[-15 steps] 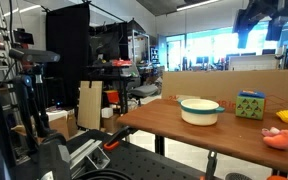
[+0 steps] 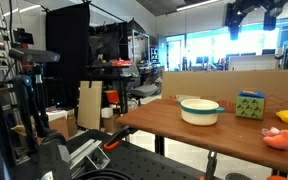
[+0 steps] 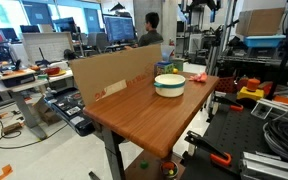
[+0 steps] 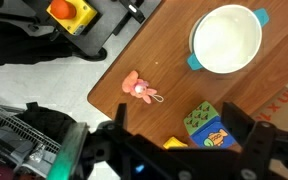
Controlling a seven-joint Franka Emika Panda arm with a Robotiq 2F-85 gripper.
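Note:
High above the table (image 2: pixel 164 122), my gripper (image 2: pixel 252 28) hangs open, its dark fingers spread with nothing between them. A white bowl or pot (image 2: pixel 199 110) with teal handles stands on the wooden top; from the wrist view, the bowl (image 4: pixel 227 38) looks empty. To its right in exterior view 1 is a green and blue box (image 2: pixel 250 105). Near the table's edge lies a pink toy (image 2: pixel 278 138); seen from above, this pink toy (image 4: pixel 137 87) has a thin loop at one side. A yellow item (image 2: pixel 286 117) sits behind it, partly hidden by my fingers in the wrist view.
A cardboard-coloured panel (image 3: pixel 124 75) borders one long side of the table. The end of the tabletop (image 3: pixel 149 125) nearest exterior view 2 is bare. Off the table, an orange ball on a yellow holder (image 4: pixel 64 10) shows at the wrist view's top left.
My gripper has risen and shifted slightly left in exterior view 1. The objects on the table have not moved.

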